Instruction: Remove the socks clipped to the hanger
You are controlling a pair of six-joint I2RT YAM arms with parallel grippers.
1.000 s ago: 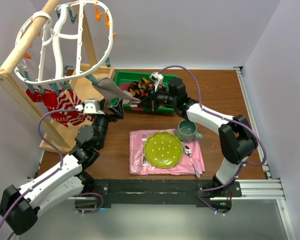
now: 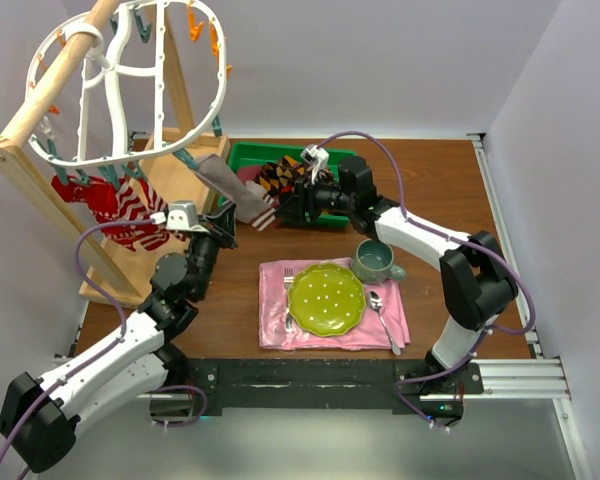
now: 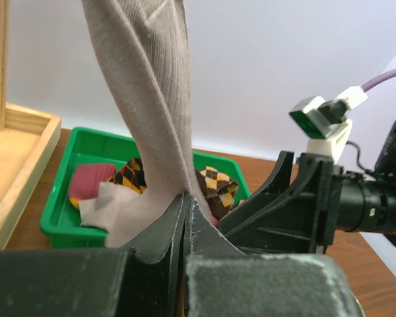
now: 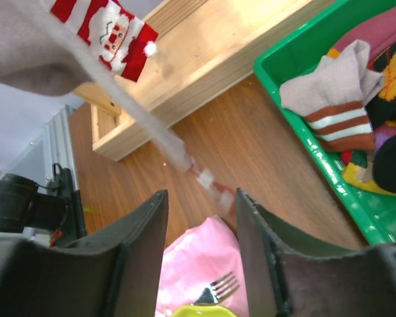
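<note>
A grey sock [image 2: 230, 190] hangs from a clip on the white hanger [image 2: 125, 160], its striped end dangling toward the green bin; in the right wrist view it is blurred. Red-and-white socks [image 4: 119, 46] hang at the hanger's left. My left gripper [image 2: 227, 222] is shut on the grey sock, pinching the fabric between its fingers. My right gripper is open beside the sock's lower end.
The green bin [image 2: 250, 153] at the back holds several socks. A pink cloth [image 2: 280, 330] with green plate [image 2: 325, 300], fork and spoon lies in front, with a mug [image 2: 372, 260] at its right. The wooden stand occupies the left.
My left gripper has shut. The grey sock's lower end has swung down and left, away from my right gripper, which has opened.
</note>
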